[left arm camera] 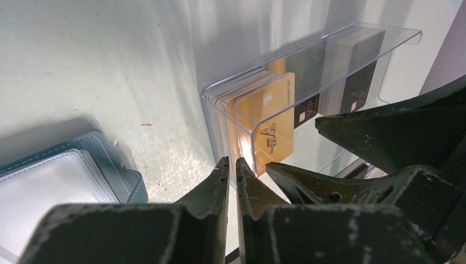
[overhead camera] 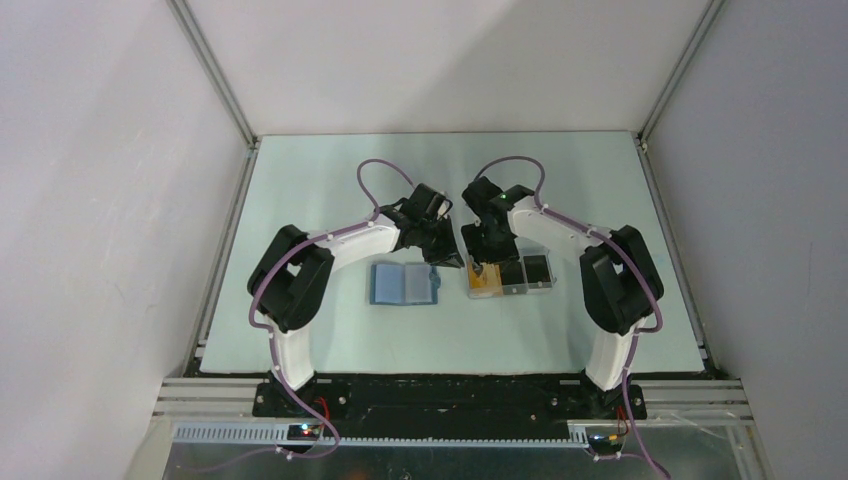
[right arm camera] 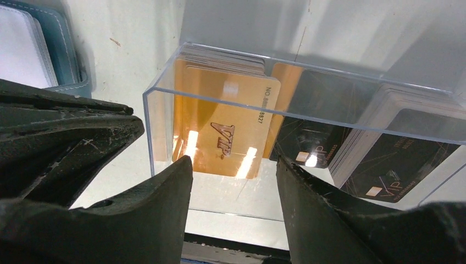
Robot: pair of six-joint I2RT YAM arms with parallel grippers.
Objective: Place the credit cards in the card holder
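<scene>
A blue card holder (overhead camera: 404, 284) with pale sleeves lies open on the table; its corner (left arm camera: 112, 165) shows in the left wrist view. Right of it stands a clear box (right arm camera: 159, 129). Gold cards (right arm camera: 220, 129) fill its left compartment, with black cards (right arm camera: 393, 165) farther right. My right gripper is open above the gold cards, its fingertips spread to either side of the front one and nothing held. Close by the box's left corner, my left gripper has its fingers almost together. A narrow gap shows between them, with no card in it.
Both grippers are crowded together at the box's left end, with the right fingers (left arm camera: 379, 137) close beside the left ones. The white table (overhead camera: 450, 340) is bare in front of the box and holder.
</scene>
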